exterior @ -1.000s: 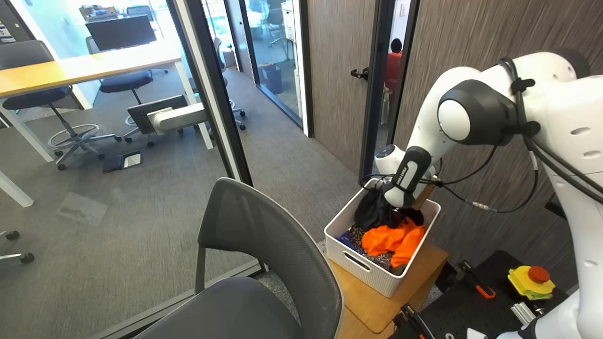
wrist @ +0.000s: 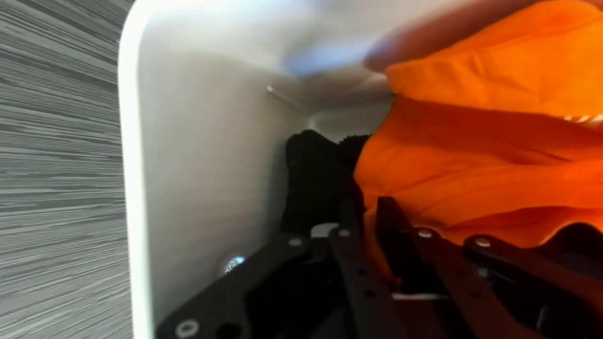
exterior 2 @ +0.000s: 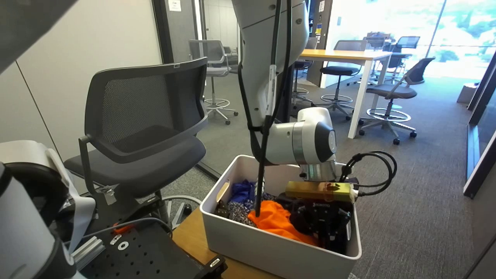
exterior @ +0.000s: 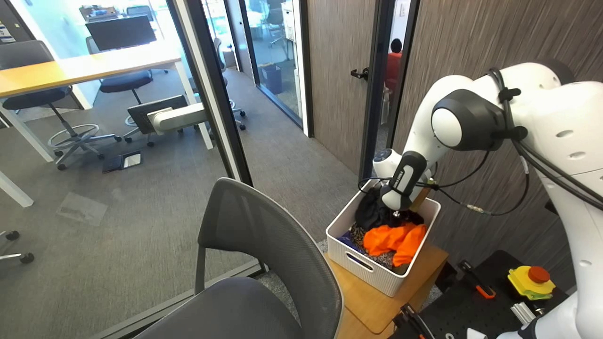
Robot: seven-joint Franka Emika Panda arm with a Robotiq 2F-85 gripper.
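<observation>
Inside the white basket my gripper points down among the clothes, low in one corner. In the wrist view its two dark fingers stand partly open, a narrow gap apart. A fold of the orange cloth shows in that gap; whether it is pinched cannot be told. Black cloth lies beside the fingers, against the basket's wall. From the second exterior view, the gripper's black body hides what is under it, and the orange cloth spreads next to it.
Blue cloth and patterned cloth fill the basket's other end. The basket walls stand close around the gripper. Below is a wooden stand; a grey chair is close by. Cables loop out from the wrist.
The arm has shifted slightly, its wrist lower and a little toward the left in the first exterior view. Basket and orange cloth look moved only by a hair.
</observation>
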